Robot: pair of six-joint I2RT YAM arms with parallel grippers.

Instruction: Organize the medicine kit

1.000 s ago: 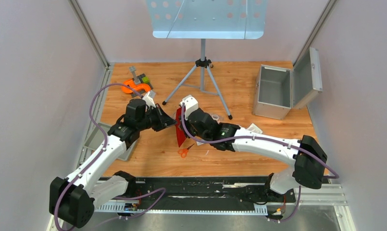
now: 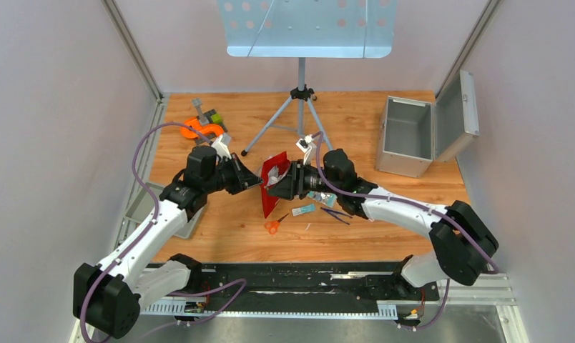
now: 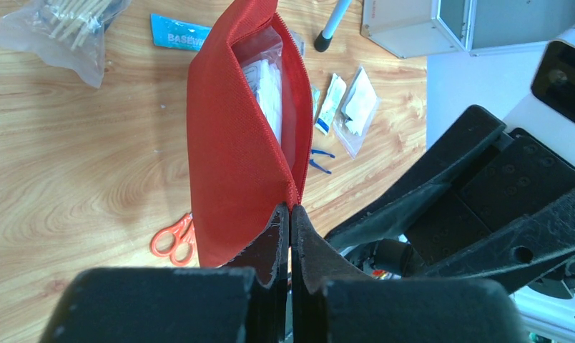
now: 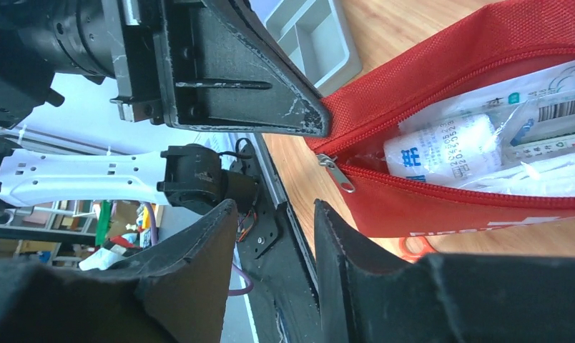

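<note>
A red zip pouch stands tilted with its zipper gaping; in the right wrist view a white roll (image 4: 442, 151) and wrapped packets show inside. My left gripper is shut on the pouch's corner at one end of the zipper. Close to that same corner hangs a metal zipper pull (image 4: 336, 174). My right gripper is partly open beside this end, with nothing between its fingers. On the table lie orange scissors (image 2: 272, 226), blue tweezers (image 2: 335, 214) and a small teal-and-white packet (image 2: 304, 209).
An open silver case (image 2: 406, 162) stands at the back right. The tripod (image 2: 302, 75) rises behind the pouch. A grey divided tray (image 2: 190, 227) is partly under the left arm. A bag of swabs (image 3: 77, 32) lies on the wood. The front right table area is clear.
The right gripper has drawn back to the right from over the pouch and turned, uncovering the pouch opening, the packet and the tweezers. The left arm and pouch have stayed put.
</note>
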